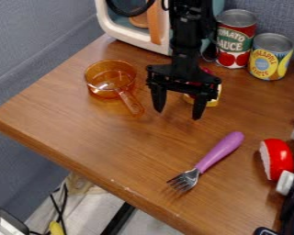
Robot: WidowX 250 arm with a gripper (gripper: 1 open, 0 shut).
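The black gripper [179, 107] hangs over the middle of the wooden table, its two fingers apart and pointing down. Behind and to its right a small yellow object [215, 99] is mostly hidden by it. An orange translucent pan [110, 70] with a handle lies to the left. A fork with a purple handle [219, 152] lies in front, right of centre. A red and white object [276, 160] sits at the right edge.
Two cans, a red-green one [234, 41] and a yellow-blue one [270, 58], stand at the back right beside a white toy appliance [130, 34]. The table's left front [76, 133] is clear.
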